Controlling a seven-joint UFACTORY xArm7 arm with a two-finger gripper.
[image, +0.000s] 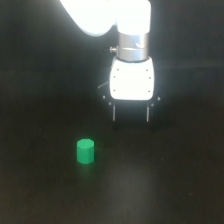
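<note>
A small green cylinder (85, 152) stands upright on the dark surface, left of the middle. Up and to the right of it, clear of the cylinder, hangs my white gripper (131, 114). Its two thin fingers point down, set wide apart, and only dark background shows between them. The gripper is open. I cannot tell its exact height above the surface.
The dark table (160, 180) looks bare around the cylinder and to the right. No other objects or obstacles show.
</note>
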